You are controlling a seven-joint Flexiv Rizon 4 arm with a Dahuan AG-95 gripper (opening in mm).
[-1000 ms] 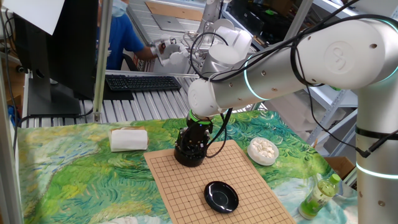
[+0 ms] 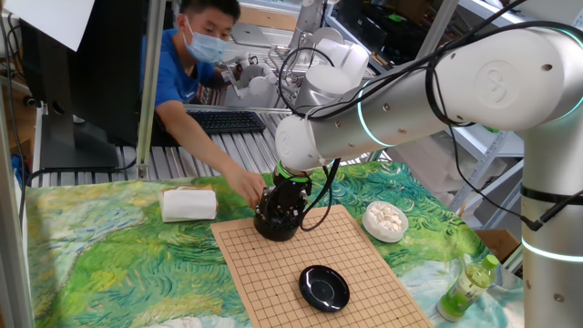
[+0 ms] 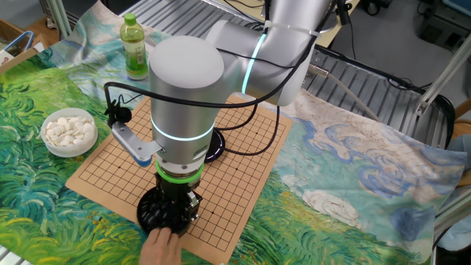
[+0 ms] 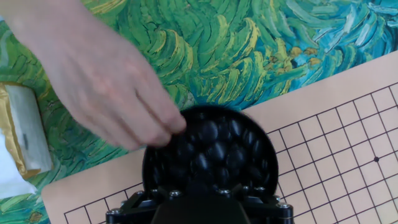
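A round black bowl (image 4: 272, 163) full of glossy black stones (image 4: 214, 152) sits at the edge of the wooden grid board (image 4: 339, 134). My gripper is right at the bowl's near side, pointing down. Black on black hides its fingertips, so whether it grips the rim does not show. A person's hand (image 4: 118, 93) reaches in from the upper left, with fingertips at the bowl's rim. Further along the board lies a black round dish (image 2: 324, 289), apart from the gripper.
A white bowl of white stones (image 2: 385, 221) stands beside the board, and a green bottle (image 2: 467, 287) is near the arm's base. The white packet (image 2: 189, 205) lies on the painted cloth. Much of the board is bare.
The person has leaned in and stretched an arm out to the bowl at my gripper; a second ago no hand was there. My arm has barely moved, if at all.
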